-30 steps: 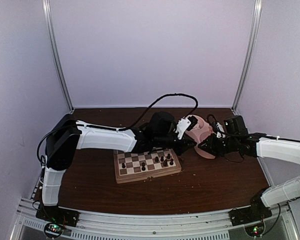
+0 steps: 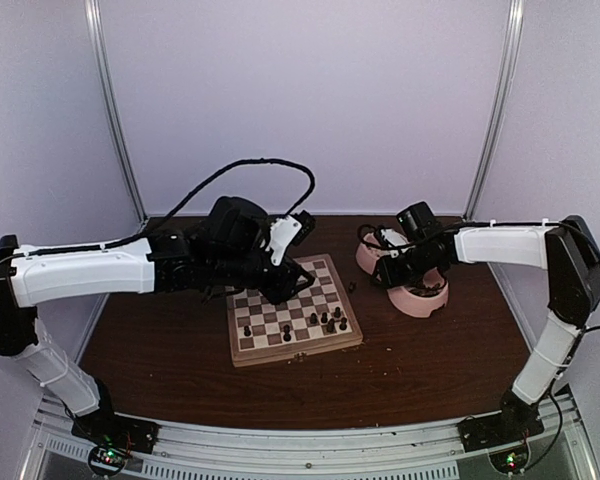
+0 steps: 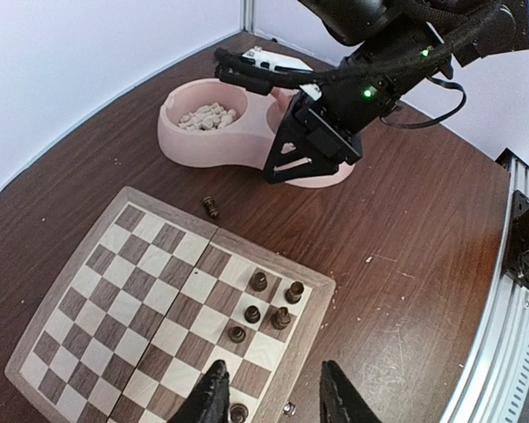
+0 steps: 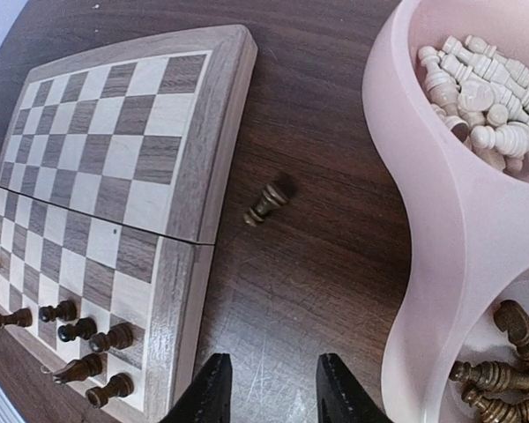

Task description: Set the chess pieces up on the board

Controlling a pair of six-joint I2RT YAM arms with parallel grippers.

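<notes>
A dark pawn (image 4: 266,203) lies on its side on the bare table, between the chessboard (image 4: 234,115) and the pink tray (image 4: 423,229). It looks slightly blurred. My right gripper is open with nothing between its fingers; in the top view it hangs by the tray's left side. Over the board, my left gripper is also open and empty. Several dark pieces, among them a pawn (image 3: 237,335), stand on the near right part of the board. Part of the board is hidden under the left arm in the top view.
White pieces (image 3: 208,116) fill one bowl of the tray, and dark pieces (image 4: 502,377) lie in the other. The right arm (image 3: 397,66) hangs over the tray. Bare table (image 2: 420,370) stretches in front of the tray and right of the board.
The loose pawn has shifted back and left along the table. My left gripper has swung left over the board, away from the right one. My right gripper has moved back and left toward the tray.
</notes>
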